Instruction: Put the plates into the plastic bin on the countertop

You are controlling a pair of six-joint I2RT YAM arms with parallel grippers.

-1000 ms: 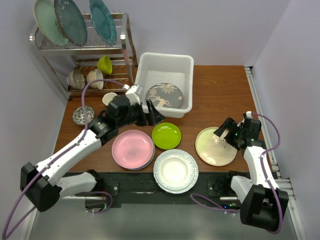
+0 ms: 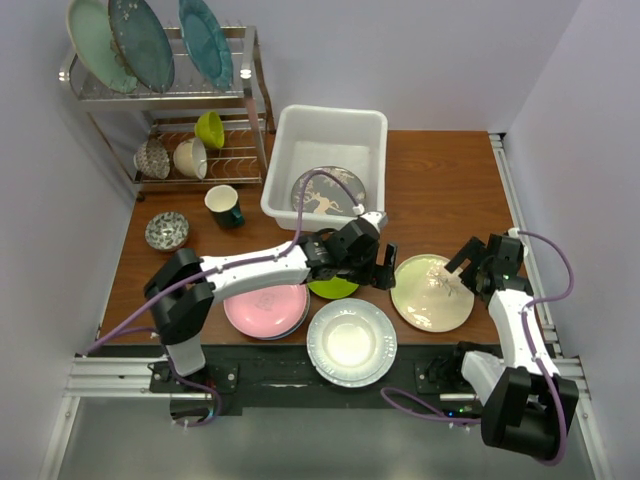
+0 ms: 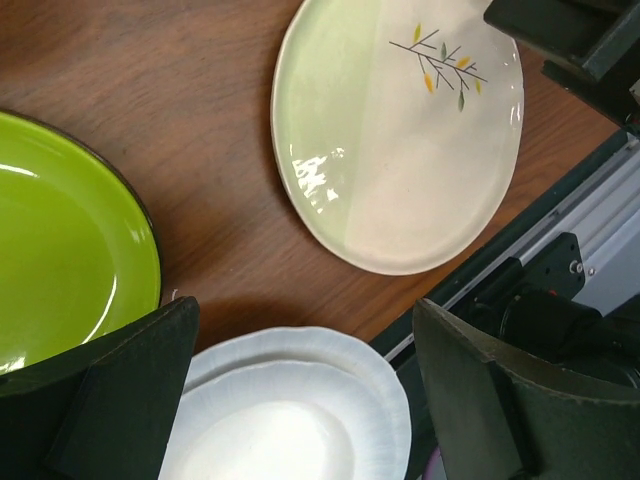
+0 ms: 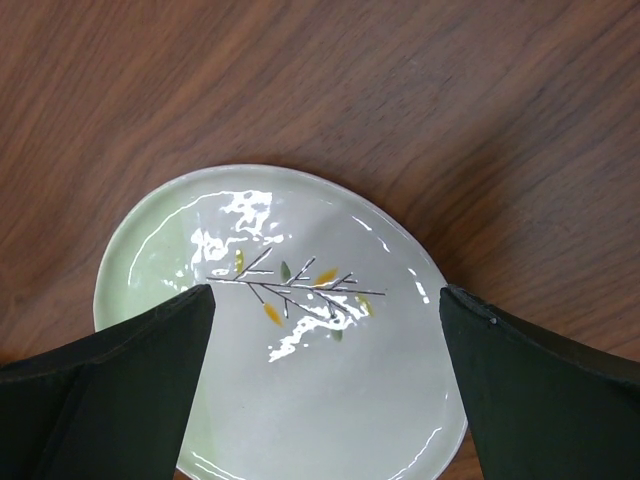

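My left gripper [image 2: 380,264] is open above the counter, between the green plate [image 3: 60,240] and the cream plate with a leaf sprig [image 2: 430,305]; white plates [image 2: 350,345] lie just toward the front. My right gripper [image 2: 466,258] hangs open over the cream plate [image 4: 290,380]. The white plastic bin [image 2: 350,140] stands at the back with a grey patterned plate [image 2: 312,195] in it. A pink plate [image 2: 262,308] on a blue one lies front left.
A dish rack [image 2: 165,95] with plates, cups and bowls stands back left, with a dark green mug [image 2: 225,212] and patterned bowl [image 2: 167,230] in front of it. The counter right of the bin is clear.
My left gripper has moved right and toward the front, from by the bin to over the area between green and cream plates. My right gripper has shifted slightly right.
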